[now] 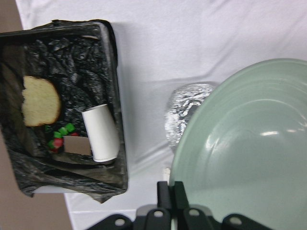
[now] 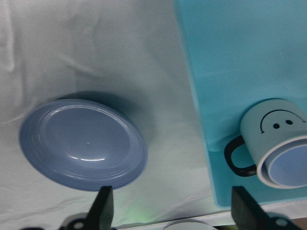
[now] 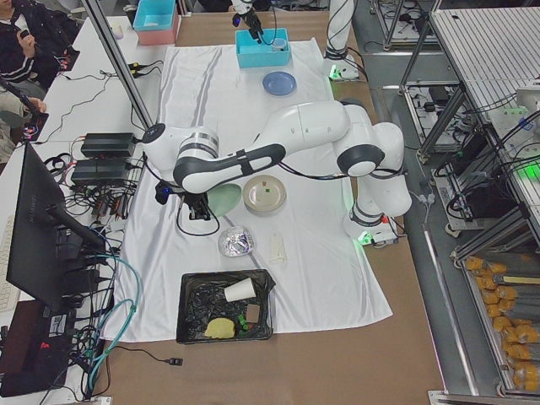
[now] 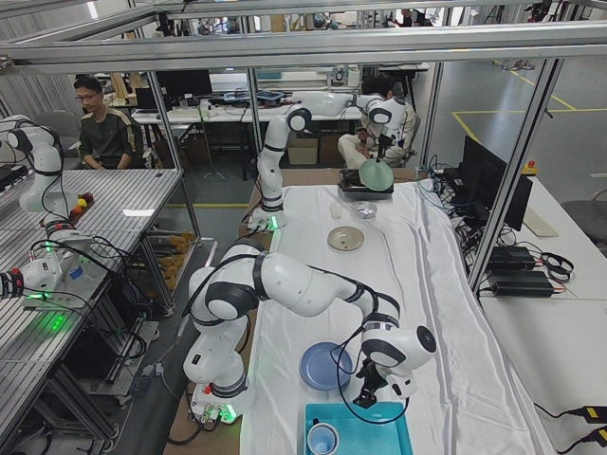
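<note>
A pale green plate [image 1: 244, 143] is held by my left gripper, shut on its rim. The black-lined bin [image 1: 72, 52] below holds a bread slice [image 1: 41, 100], a white paper cup [image 1: 100, 132], a brown piece [image 1: 76, 144] and small green and red bits. A crumpled foil item [image 3: 235, 241] lies beside it. My right gripper is open, above the table between a blue plate [image 2: 84, 143] and a cyan tray [image 2: 240, 57], which holds a smiley mug [image 2: 271, 122] with a blue cup inside.
A beige plate [image 3: 264, 192] lies mid-table on the white cloth [image 3: 329, 295]. A monitor and cables crowd the left edge in the camera left view; the cloth's lower right is clear.
</note>
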